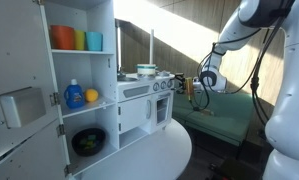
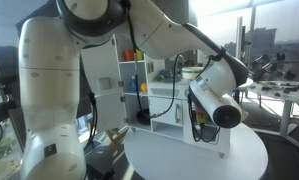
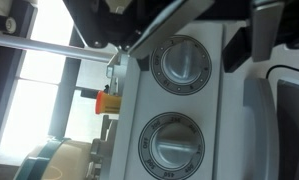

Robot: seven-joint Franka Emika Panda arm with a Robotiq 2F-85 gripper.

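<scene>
Two round silver knobs with dark numbered dials fill the middle of the wrist view: an upper knob [image 3: 179, 63] and a lower knob [image 3: 172, 147]. They sit on the front panel of a toy stove, a white unit [image 1: 139, 91] in exterior view 1. My gripper comes in from the top of the wrist view, its dark fingers apart, one at the upper knob's left edge and the other to its right. Whether either finger touches that knob I cannot tell. In exterior view 1 the arm [image 1: 213, 82] reaches the stove's right end; the fingertips are too small to make out there.
A pot [image 1: 146, 71] stands on the stove top. Left of the stove, shelves hold colored cups [image 1: 79, 41], a blue bottle [image 1: 71, 95], an orange ball [image 1: 91, 95] and a black bowl [image 1: 88, 141]. The white round table [image 2: 179, 160] in front is clear.
</scene>
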